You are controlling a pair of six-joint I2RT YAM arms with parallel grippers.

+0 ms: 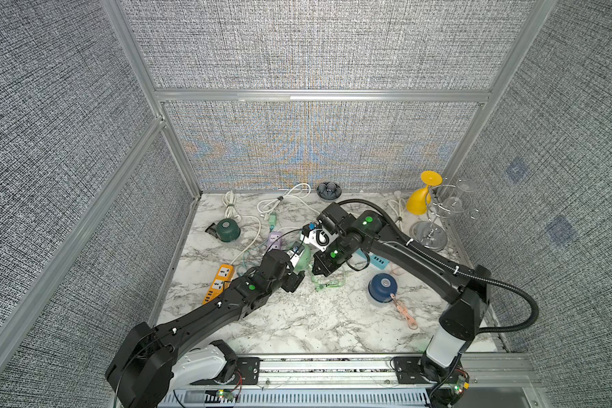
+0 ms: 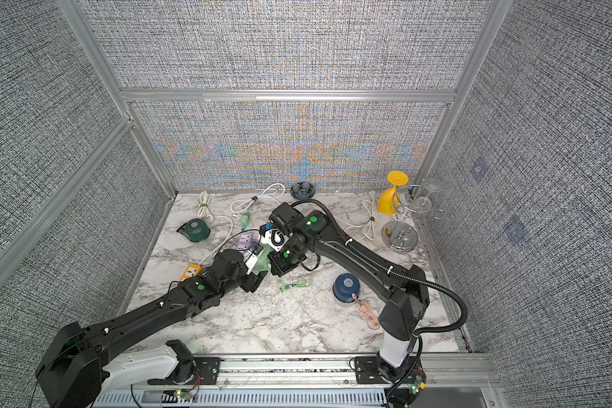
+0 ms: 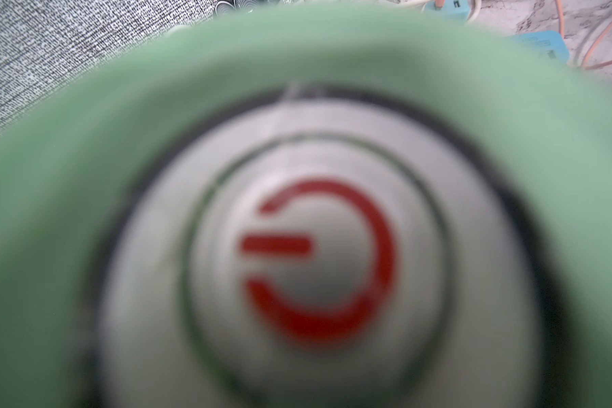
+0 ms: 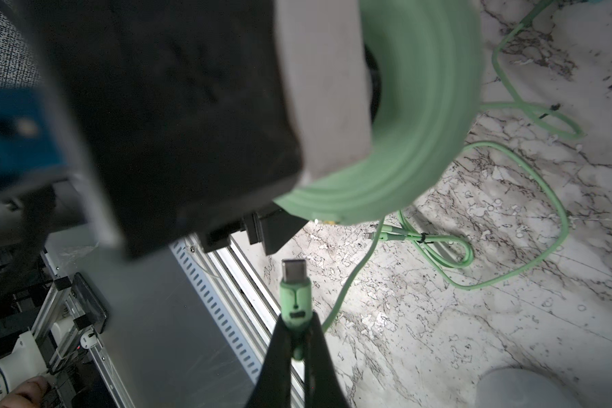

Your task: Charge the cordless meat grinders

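Observation:
The light green grinder (image 3: 455, 51) fills the left wrist view, its white top with a red power mark (image 3: 380, 251) facing the camera. In the right wrist view the grinder (image 4: 428, 129) is tilted on its side above the table, in the grasp of my left gripper (image 1: 296, 270); the left fingers on it are mostly hidden. My right gripper is shut on a green cable connector (image 4: 295, 302), its metal plug tip pointing out past the fingers. The plug is near the grinder's lower rim but apart from it. A green cable (image 4: 554, 204) curls on the marble below.
A blue grinder (image 1: 383, 288) with a pink cable (image 1: 404, 312) stands right of centre. A dark green grinder (image 1: 228, 230) and orange power strip (image 1: 219, 282) are at left. Purple (image 1: 273, 240) and blue (image 1: 378, 261) strips lie near the arms. The front centre is clear.

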